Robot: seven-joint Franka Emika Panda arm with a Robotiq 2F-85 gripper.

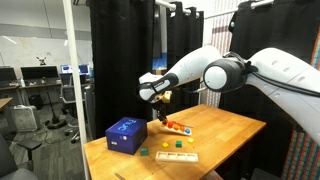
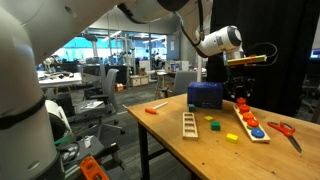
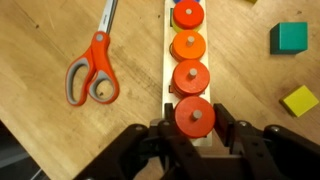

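Observation:
A red disc with a small pale knob [image 3: 194, 117] sits between the fingers of my gripper, which is shut on it in the wrist view. It looks larger there than the other discs and covers the near end of a pale strip [image 3: 199, 142]. Along that strip lie an orange disc [image 3: 188, 44] and red discs [image 3: 191, 77], with a blue edge at the top. In exterior view 2 the gripper [image 2: 240, 98] is over the far end of the row, and a blue disc [image 2: 257, 134] shows at its near end.
Orange-handled scissors [image 3: 92, 70] lie beside the strip. A blue box [image 1: 126, 135] stands left of the arm. Nearer the front are a pale rack [image 1: 177, 157] and small green [image 3: 289, 38] and yellow [image 3: 300, 100] blocks. The table's right side is mostly clear.

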